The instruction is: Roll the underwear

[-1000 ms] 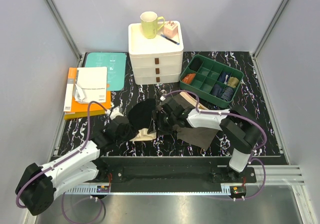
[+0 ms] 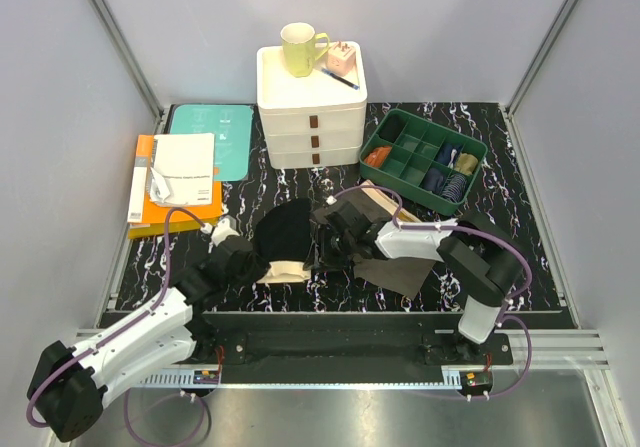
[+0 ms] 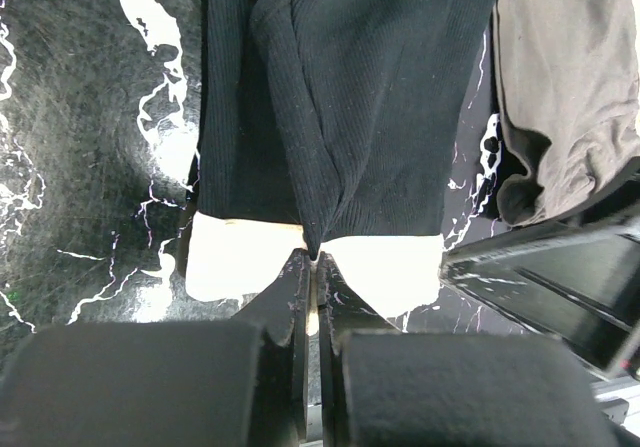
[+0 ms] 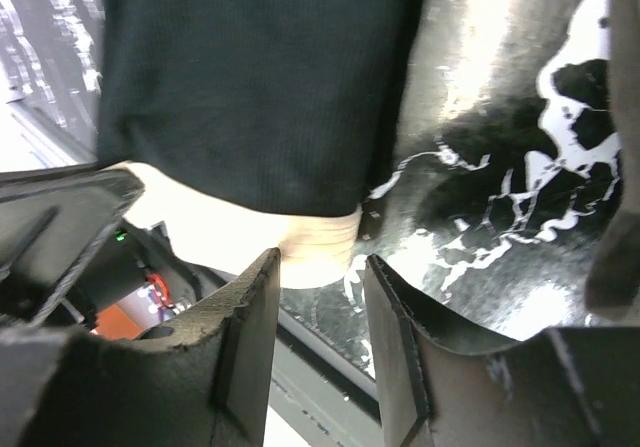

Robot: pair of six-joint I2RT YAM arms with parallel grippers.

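Note:
The black underwear (image 2: 283,229) lies folded on the marbled surface, its cream waistband (image 3: 245,257) along the near edge. In the left wrist view, a narrow ridge of the black cloth (image 3: 300,137) runs down to the fingertips of my left gripper. That gripper is shut with the tip of the ridge pinched in it, over the middle of the waistband. My right gripper stands open at the waistband's right end, its fingertips apart and the cream edge showing just beyond them. From above, both arms partly cover the waistband's ends.
Grey-brown cloth (image 2: 400,274) lies right of the underwear, under the right arm. Behind it stands a green divided box (image 2: 412,189) with rolled items. White drawers (image 2: 315,132) and orange folders (image 2: 145,182) bound the back and left.
The left gripper has shifted slightly left, and the black cloth has spread a little the same way. More of the waistband shows straight. The right gripper has moved slightly nearer the front edge.

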